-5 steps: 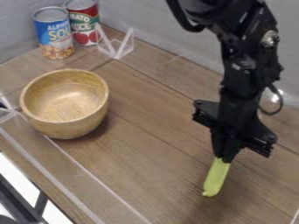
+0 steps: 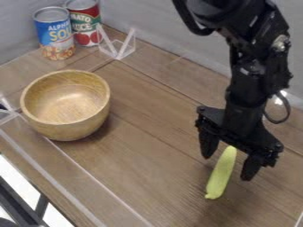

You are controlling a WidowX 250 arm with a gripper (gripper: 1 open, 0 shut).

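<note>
My black gripper [image 2: 229,160] is low over the right of the table, its two fingers spread open. A pale yellow-green elongated object [image 2: 217,183] lies on the wood between and below the fingers, its near end sticking out toward the front. Whether the fingers touch it or the table cannot be told.
A wooden bowl [image 2: 66,99] stands at the left. Two cans, one blue [image 2: 55,35] and one red [image 2: 87,24], stand at the back left beside some clear plastic stands. The middle of the table [image 2: 136,164] is bare. A wall runs along the back.
The gripper has opened, its fingers spreading to either side of the yellow-green object and uncovering more of it. The object shows no clear movement.
</note>
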